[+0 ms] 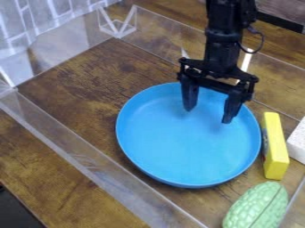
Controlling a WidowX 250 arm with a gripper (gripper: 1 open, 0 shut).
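The black gripper (211, 103) hangs open over the back half of a round blue plate (179, 147), its two dark fingers pointing down and spread apart, with nothing visible between them. The rest of the plate is bare.
A yellow block (273, 147) lies at the plate's right, with a white object (294, 141) at the right edge. A green ridged oval object (255, 207) sits at the lower right. A white stick-like piece stands behind the arm. Bare wooden surface fills the left, bordered by clear edging.
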